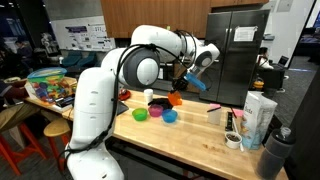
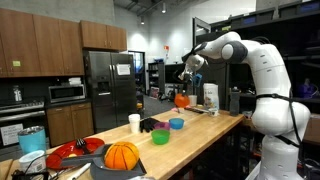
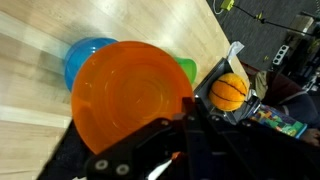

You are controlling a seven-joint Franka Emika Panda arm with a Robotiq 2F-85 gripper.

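Observation:
Held above the table is an orange bowl, its near rim at my gripper, which is shut on it. From the wrist the orange bowl fills the middle and hides most of what lies under it. Below it on the table, a blue bowl shows, with a pink bowl and a green bowl to its left in exterior view 1. Part of the blue bowl peeks out past the orange rim. The fingertips are dark and hard to make out.
A white cup stands behind the bowls. An orange ball lies in a dark tray at one end. The opposite end holds a dark canister and a tall bag. The front middle of the table is bare.

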